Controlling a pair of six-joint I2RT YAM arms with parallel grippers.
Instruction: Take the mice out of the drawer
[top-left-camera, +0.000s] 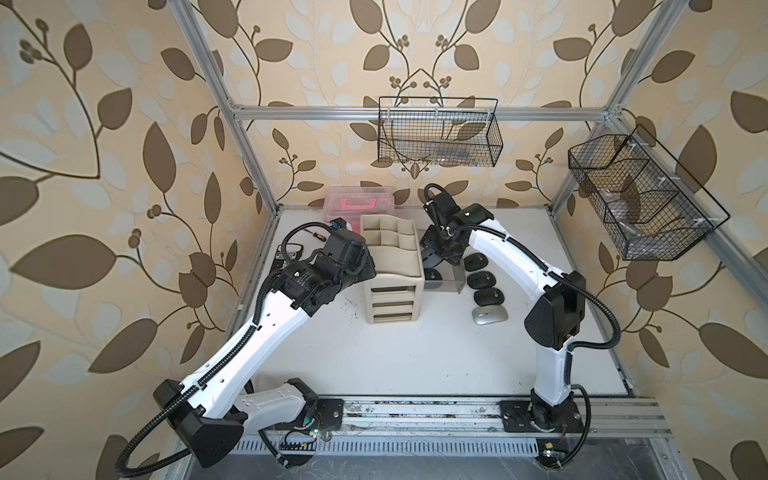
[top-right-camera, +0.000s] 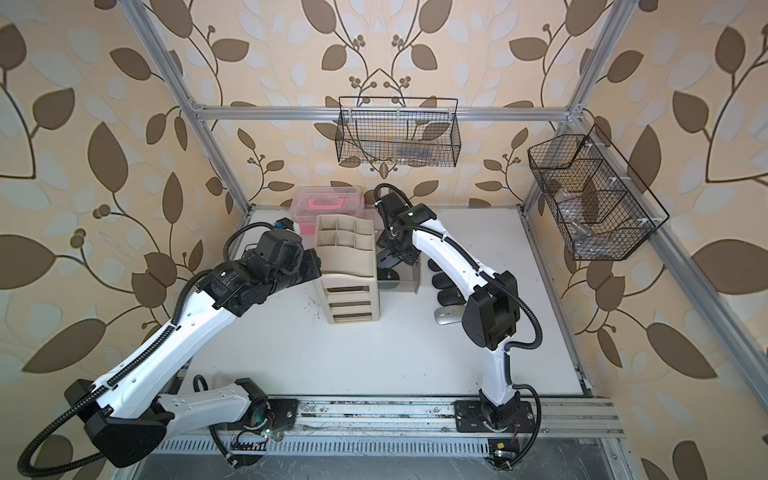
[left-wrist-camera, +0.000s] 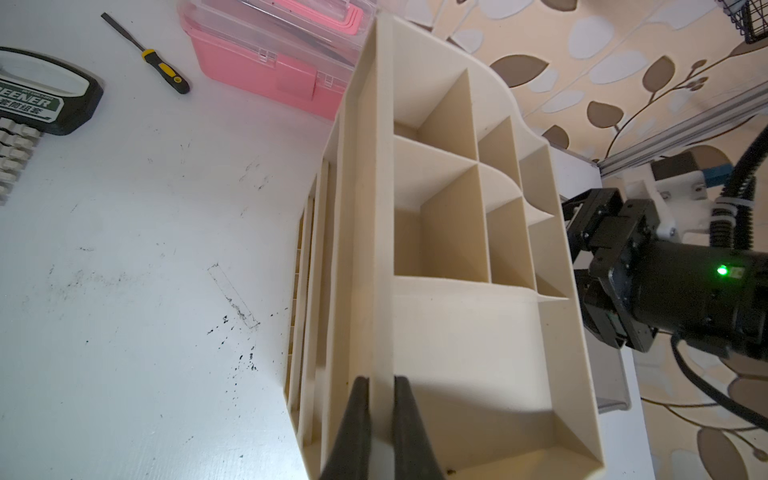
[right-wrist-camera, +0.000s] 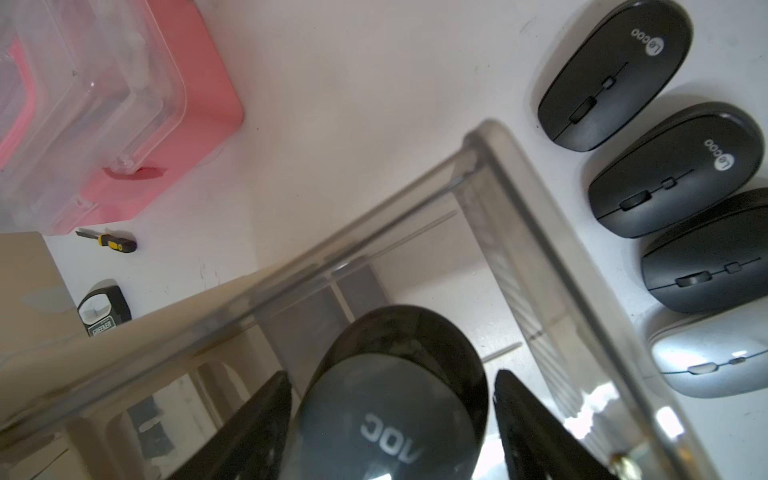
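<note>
The clear drawer (right-wrist-camera: 552, 232) stands pulled out from the right side of the cream cabinet (top-left-camera: 393, 264). Inside it, in the right wrist view, lies a dark mouse (right-wrist-camera: 388, 432) with a pale logo. My right gripper reaches into the drawer, its part-open fingers on either side of this mouse and a slim gap visible at the right. Another black mouse (top-left-camera: 433, 274) is in the drawer's near part. Outside are several black mice (top-left-camera: 481, 280) and a silver mouse (top-left-camera: 489, 314). My left gripper is shut on the cabinet's thin upper rim.
A pink box with a clear lid (top-left-camera: 358, 204) stands behind the cabinet. A screwdriver (left-wrist-camera: 164, 70) and a black-handled case (left-wrist-camera: 48, 88) lie to the left. Wire baskets (top-left-camera: 438, 134) hang above. The table's front is free.
</note>
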